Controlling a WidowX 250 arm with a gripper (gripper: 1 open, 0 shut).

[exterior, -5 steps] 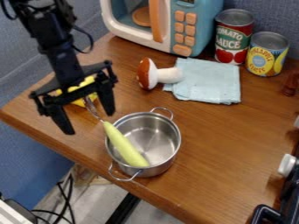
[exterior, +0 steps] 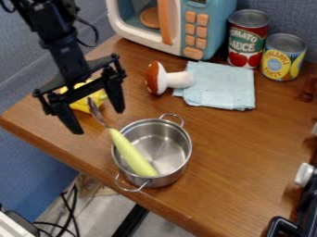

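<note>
The black arm reaches down from the top left, its gripper (exterior: 83,104) open above the table's left end, left of a steel pot (exterior: 169,141). A yellow object (exterior: 87,102) lies behind the gripper, partly hidden by it. A pale yellow corn-like object (exterior: 133,154) leans in the pot, with a thin greyish piece at its upper end reaching out toward the gripper.
A toy microwave (exterior: 173,20), two cans (exterior: 247,41) (exterior: 284,57), a mushroom toy (exterior: 168,78) and a blue cloth (exterior: 217,88) stand or lie at the back. Black equipment (exterior: 292,231) borders the right. The table's right middle (exterior: 247,148) is clear.
The gripper has shifted slightly and changed its angle, with its fingers a little higher. The pot and other objects are unmoved.
</note>
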